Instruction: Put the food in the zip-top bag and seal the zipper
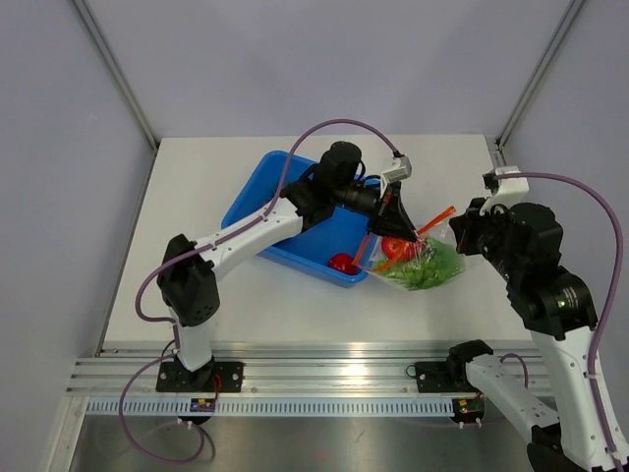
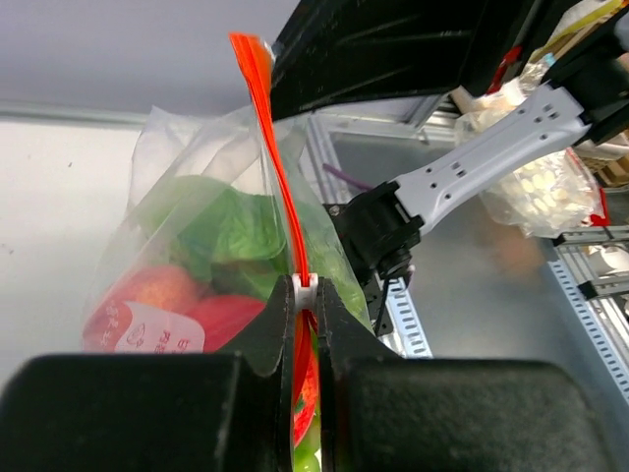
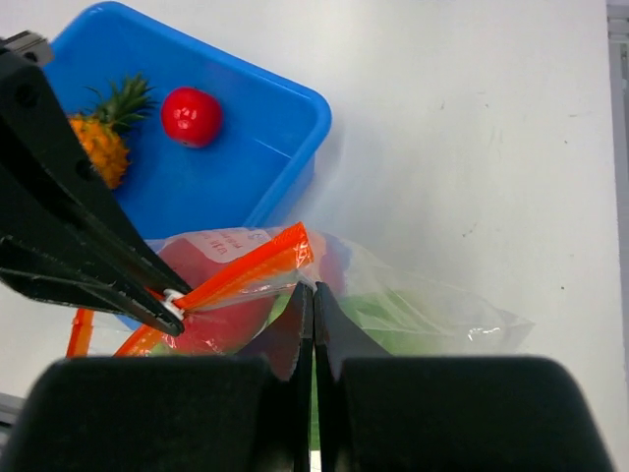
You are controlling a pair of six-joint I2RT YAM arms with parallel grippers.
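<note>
The clear zip bag [image 1: 423, 265] holds red and green food, including lettuce [image 2: 221, 226]. My left gripper is shut on the orange zipper [image 2: 270, 128] at its white slider, with the orange strip running up from it in the left wrist view. My right gripper is shut at the bag's upper edge near the orange strip's end [image 3: 290, 251]; whether thin film lies between its fingertips is hard to tell.
Left of the bag is a blue bin [image 3: 246, 108] with a red tomato [image 3: 192, 116] and a pineapple [image 3: 98, 147]. The white table is clear to the right and at the near left.
</note>
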